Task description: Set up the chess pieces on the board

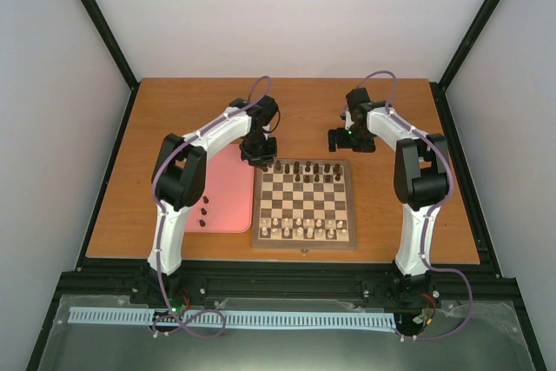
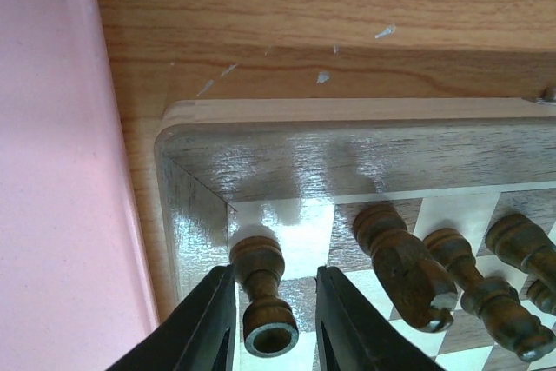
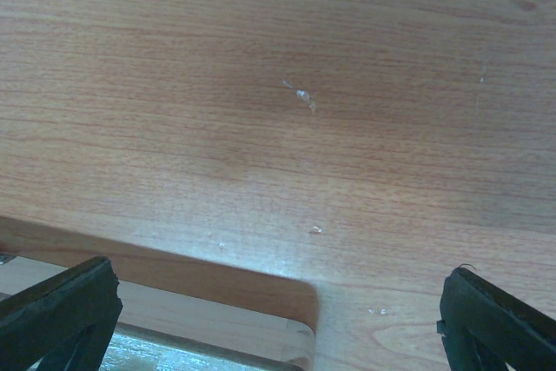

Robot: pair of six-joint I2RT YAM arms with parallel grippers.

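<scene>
A dark rook [image 2: 261, 288] stands upright in the far left corner square of the chess board [image 1: 258, 206]. Around it, my left gripper is open, one finger on each side and a gap visible beside the rook. To the right of it in the left wrist view are a dark knight [image 2: 404, 267] and a dark bishop [image 2: 486, 293]. Light pieces [image 1: 299, 234] fill the near rows. Off the board's far right corner, my right gripper hangs wide open and empty above the table.
The pink tray [image 1: 228, 221] lies against the board's left side, with a few dark pieces [image 1: 205, 200] in it. Bare wooden table [image 1: 304, 119] stretches behind the board and to its right. The board's middle rows are mostly empty.
</scene>
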